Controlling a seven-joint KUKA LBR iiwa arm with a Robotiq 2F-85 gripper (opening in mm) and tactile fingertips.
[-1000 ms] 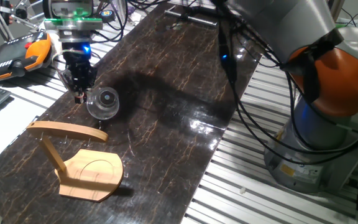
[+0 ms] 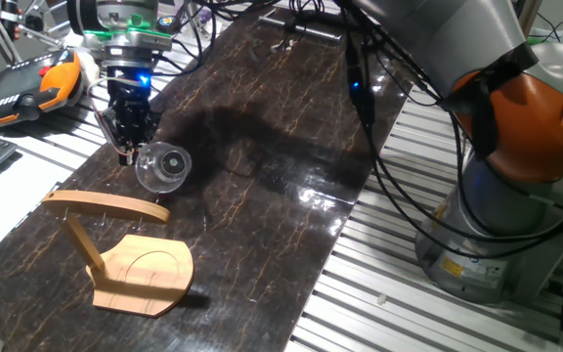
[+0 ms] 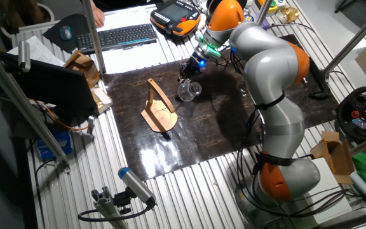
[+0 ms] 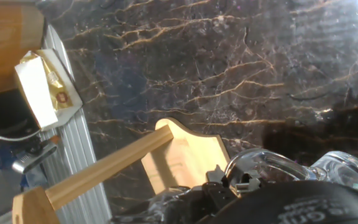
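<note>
A clear glass [image 2: 154, 179] hangs above the dark table, tilted on its side, with my gripper [image 2: 131, 152] shut on it. In exterior view 2 the glass [image 3: 189, 93] shows just below the gripper [image 3: 182, 79]. Its transparent curves [image 4: 347, 169] appear at the lower right of the wrist view, where dark gripper parts partly cover it; the exact contact is hidden. The wooden stand [image 2: 115, 284] rests on the table nearer exterior view 1's camera, apart from the glass. A curved arm [image 2: 106, 204] with small hooks tops its post, above a flat base.
An orange-and-black teach pendant [image 2: 29, 90] lies beyond the table's left edge in exterior view 1. A keyboard [image 3: 116, 39] lies at the back in exterior view 2. Right of the stand, the dark marble-patterned tabletop [image 2: 252, 215] is clear.
In exterior view 1 my gripper has shifted slightly to the right. The glass has moved with it, a little lower and slightly turned. The wooden stand has stayed put.
</note>
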